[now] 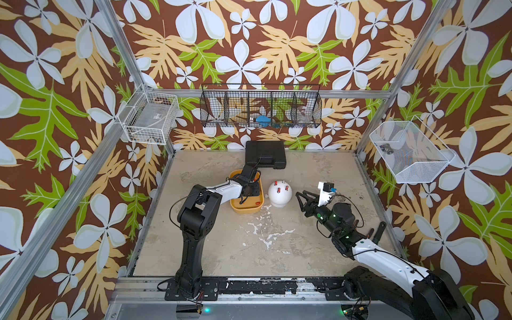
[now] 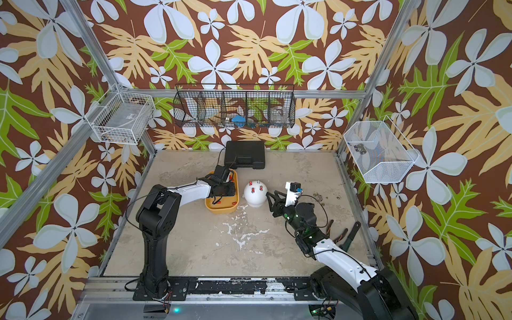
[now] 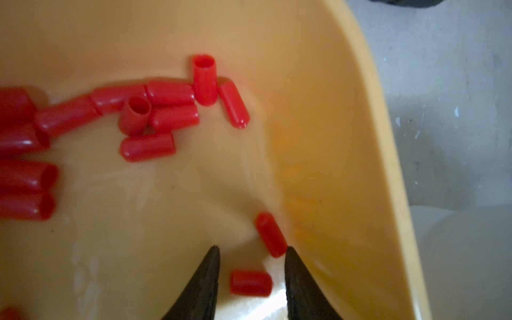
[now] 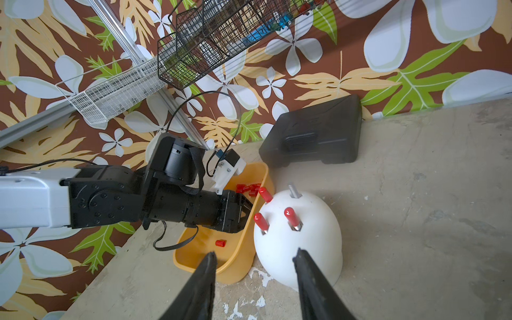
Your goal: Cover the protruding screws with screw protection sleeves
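Note:
My left gripper is part open, pointing down into the yellow tray, with a short red sleeve between or just below its fingertips and another just above that; more sleeves cluster at the upper left of that view. A white dome with protruding screws stands right of the tray. In the right wrist view three screws carry red sleeves; the rear screw is bare metal. My right gripper stands open to the right of the dome, holding nothing.
A black case lies behind the tray and dome. Wire baskets hang on the back and side frames. Dark tools lie at the table's right edge. The table around the dome is mostly clear.

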